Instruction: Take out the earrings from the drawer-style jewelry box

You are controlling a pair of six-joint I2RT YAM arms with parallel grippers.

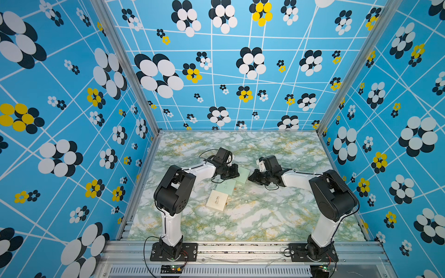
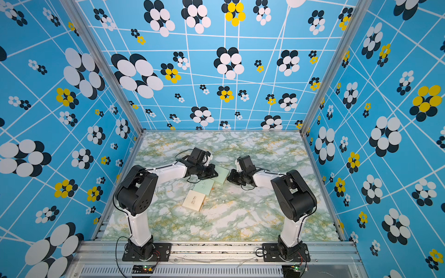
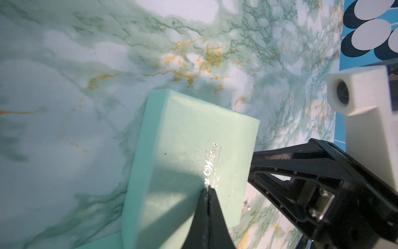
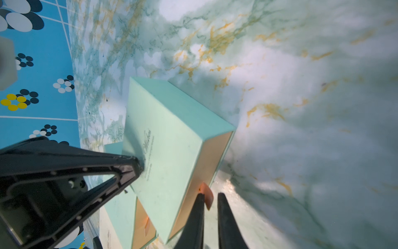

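Observation:
A mint drawer-style box [image 3: 194, 137] [image 4: 161, 137] with silver lettering lies mid-table. My left gripper is shut, its tips against the lettered top. My right gripper has its fingertips at the orange pull tab [image 4: 207, 191] on the drawer front; they look narrowly parted, and whether they pinch the tab is unclear. A small silvery piece [image 3: 246, 205] lies on the marble beside the box in the left wrist view.
A second mint box [image 1: 224, 185] and a cream box [image 1: 217, 200] lie toward the front left of the first. Marble table [image 1: 287, 208] is clear at the front right and along the back.

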